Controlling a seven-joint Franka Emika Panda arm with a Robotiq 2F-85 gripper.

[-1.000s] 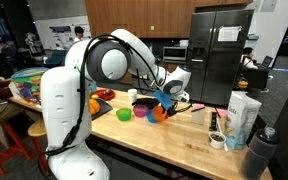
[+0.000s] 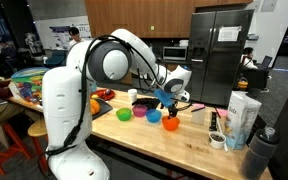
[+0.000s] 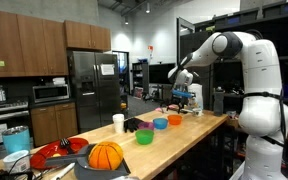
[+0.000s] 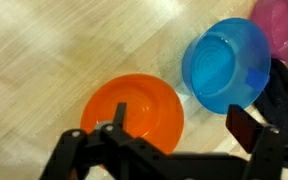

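An orange bowl (image 2: 171, 123) sits on the wooden table, open side up and empty in the wrist view. Close beside it stands a translucent blue bowl (image 4: 226, 65), also empty. My gripper hangs just above them, open, its fingers wide apart with nothing between them. One finger overlaps the orange bowl in the wrist view, hiding its lower part; the other is past the blue bowl's lower right edge. A pink bowl (image 2: 139, 111) and a green bowl (image 2: 124, 115) stand farther left in exterior view 1.
Black cloth (image 4: 282, 95) lies near the blue and pink bowls. A white cup (image 3: 118, 121) and an orange ball-like object (image 3: 107, 156) stand elsewhere on the table. A tall bag (image 2: 240, 116) and dark canister (image 2: 260, 152) line the right side. The front table area is clear.
One second ago the orange bowl was higher, at the gripper and overlapping the blue bowl in view. Now it rests on the table, lower and to the right, free of the fingers.
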